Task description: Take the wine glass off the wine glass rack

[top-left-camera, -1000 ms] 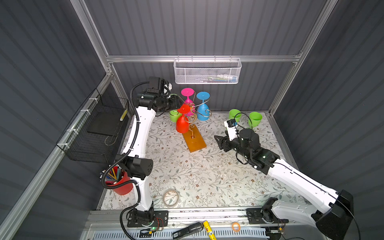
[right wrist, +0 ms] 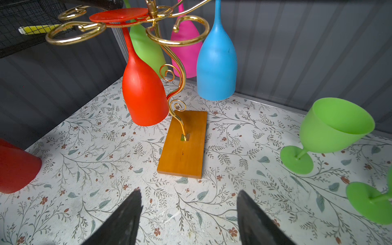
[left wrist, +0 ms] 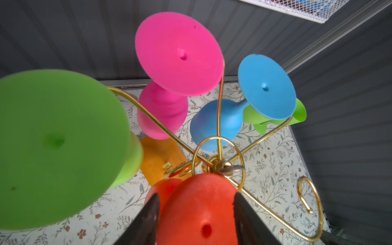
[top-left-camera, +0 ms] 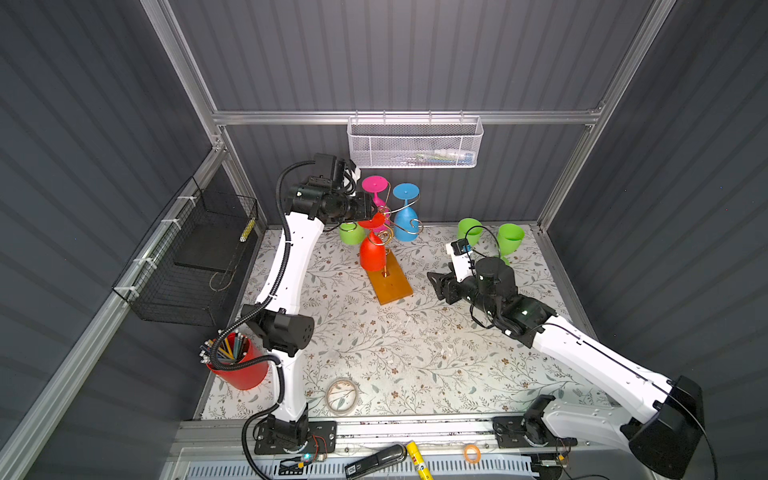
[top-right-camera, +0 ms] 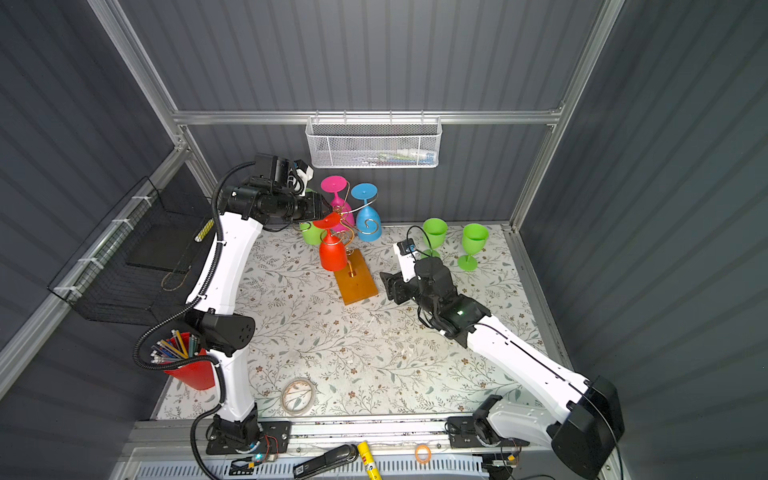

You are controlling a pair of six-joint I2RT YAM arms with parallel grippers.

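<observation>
A gold rack on a wooden base [top-right-camera: 357, 285] holds upside-down glasses: red [right wrist: 145, 94], blue [right wrist: 216, 65], pink [right wrist: 185, 57] and green [right wrist: 150, 49]. My left gripper is at the red glass's base [left wrist: 200, 196], which lies between its part-open fingers; whether they grip it cannot be told. My right gripper stands open over the table, to the right of the rack, with nothing between its fingers.
Green glasses [top-right-camera: 474, 240] stand at the back right. A red pencil cup [top-left-camera: 248, 372] is at the left, and a tape roll [top-left-camera: 341, 396] lies near the front. A mesh basket [top-left-camera: 414, 144] hangs on the back wall. The front middle table is clear.
My left gripper has moved right toward the middle of the rack. The red glass has shifted slightly right and down. The right arm is nearly unchanged.
</observation>
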